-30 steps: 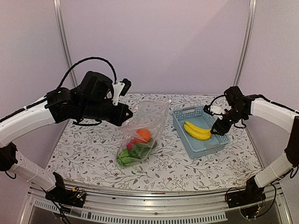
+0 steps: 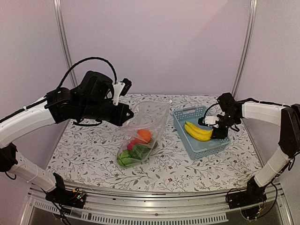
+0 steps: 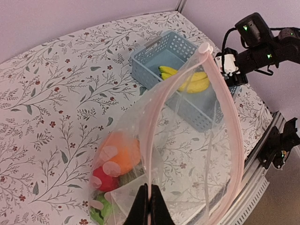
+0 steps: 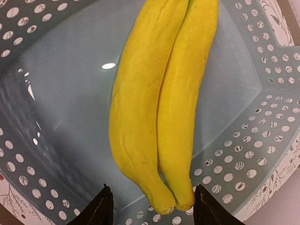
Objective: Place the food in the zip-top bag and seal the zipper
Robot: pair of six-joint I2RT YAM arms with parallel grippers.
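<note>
The clear zip top bag [image 2: 149, 115] stands with its mouth open at the middle of the table. Inside it show an orange fruit [image 3: 123, 152], a red item [image 3: 104, 179] and green vegetables [image 2: 126, 158]. My left gripper is shut on the bag's rim, holding it up. Two yellow bananas [image 4: 140, 93] lie side by side in the blue basket [image 2: 193, 149]. My right gripper is open at the bananas' near ends. Those tips lie between its fingers, close to the right one; whether they touch, I cannot tell.
The basket's perforated walls [image 4: 229, 159] rise close around the right gripper. Between bag and basket the patterned table [image 2: 171, 164] is free, and its left part is clear too. A metal rail [image 2: 154, 208] runs along the front.
The right gripper has come down and leftward into the basket, to the bananas' ends. My left arm, the bag and the bananas look unmoved.
</note>
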